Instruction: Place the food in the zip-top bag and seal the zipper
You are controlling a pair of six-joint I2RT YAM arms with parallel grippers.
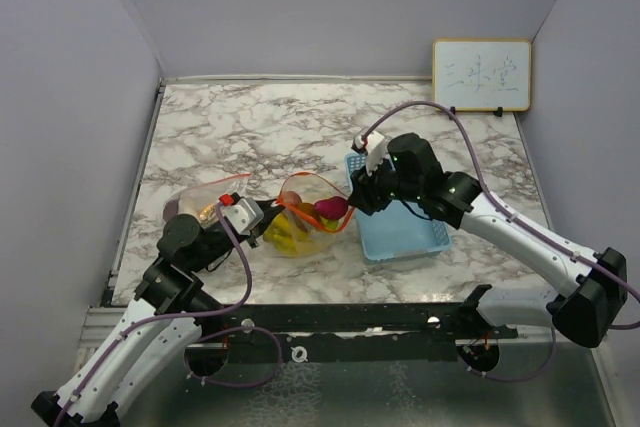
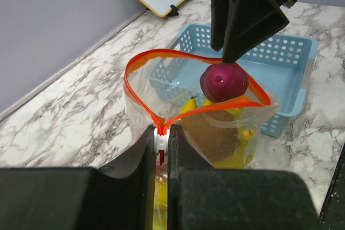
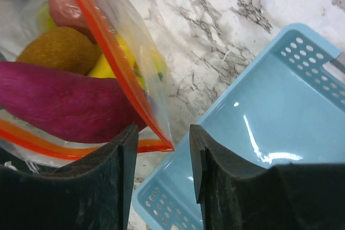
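Observation:
A clear zip top bag [image 1: 300,232] with an orange rim holds food: a purple item [image 2: 223,82] at its right end, a brown one [image 3: 59,52], a reddish one and yellow pieces. My left gripper is shut on the bag's left corner by the white zipper slider. My right gripper is open at the bag's right corner, with the orange rim's tip between or just beyond its fingertips and the purple item beside it.
An empty blue basket [image 1: 400,232] stands right of the bag. Another bag with items [image 1: 195,197] lies at the left. A whiteboard [image 1: 480,72] stands at the back right. The back of the table is otherwise clear.

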